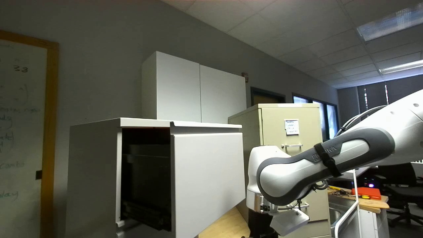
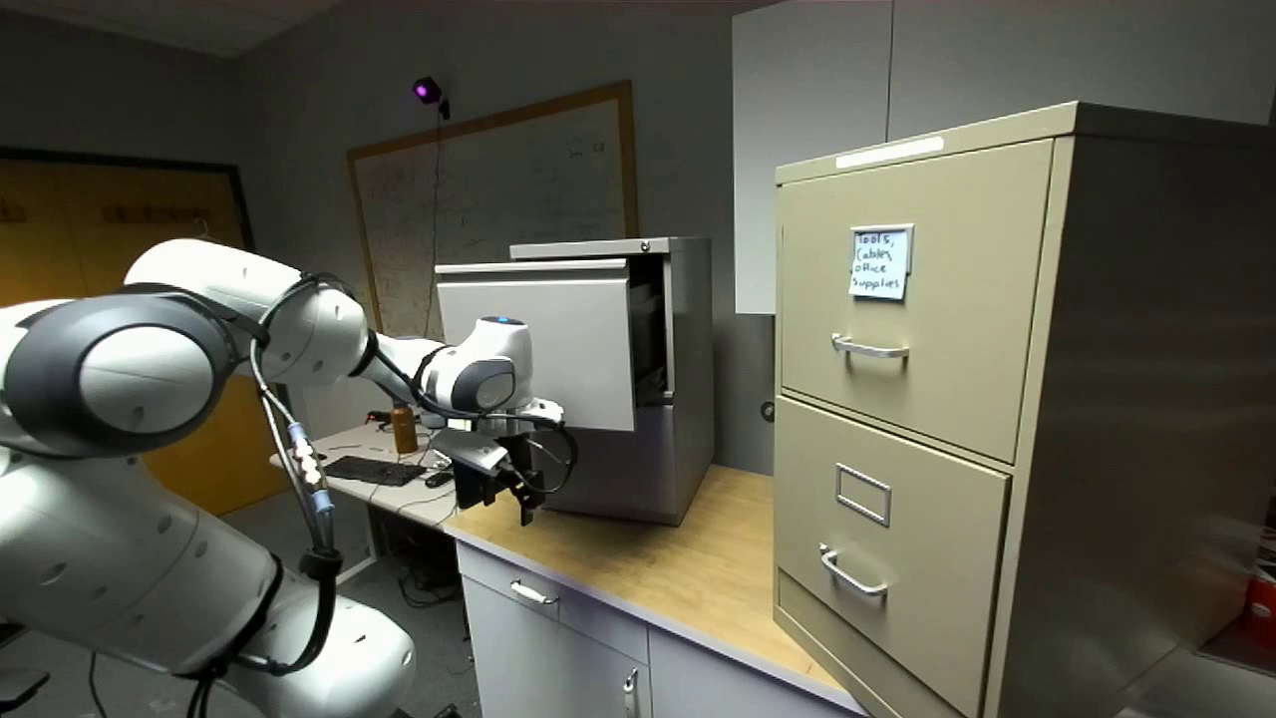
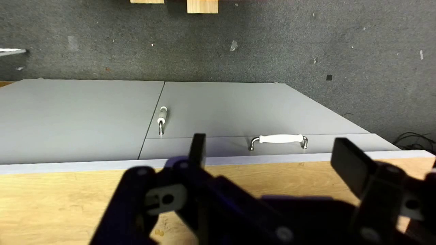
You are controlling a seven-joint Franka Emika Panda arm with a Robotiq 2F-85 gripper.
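Note:
A grey-white filing cabinet (image 2: 690,359) has its upper drawer (image 2: 538,341) pulled partway out; in the first exterior view the drawer front (image 1: 209,174) stands clear of the cabinet body, with a dark interior beside it. My gripper (image 2: 508,497) points down in front of that drawer, below its front's lower edge and above the counter's edge. The wrist view shows the gripper open, its two dark fingers wide apart over the wooden counter (image 3: 61,204) with nothing between them. The fingertips are out of the first exterior view.
A beige filing cabinet (image 2: 897,359) stands on the counter's right, its drawers shut. Below the counter are a white-handled drawer (image 3: 282,139) and grey doors (image 3: 81,118). A desk with a keyboard (image 2: 373,469) lies behind the arm. Counter between the cabinets is clear.

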